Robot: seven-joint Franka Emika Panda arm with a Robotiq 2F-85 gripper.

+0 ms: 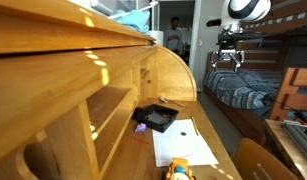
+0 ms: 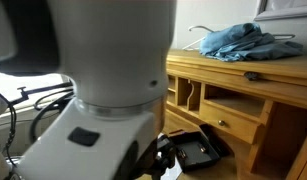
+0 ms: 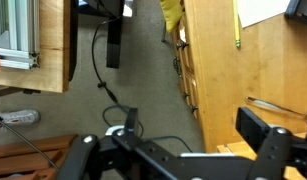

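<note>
My gripper is open, its dark fingers wide apart at the bottom of the wrist view, with bare floor between them. In exterior view 1 it hangs in the air to the right of the wooden desk, touching nothing. On the desktop lie a black tray, a white sheet of paper, a small purple item and an orange toy-like object. A yellow pencil is by the paper in the wrist view. A thin silver stick rests closer to the right finger.
The desk's raised shelf carries blue cloth. Another wooden surface stands left in the wrist view, across open floor with cables. A large white arm part blocks much of exterior view 2.
</note>
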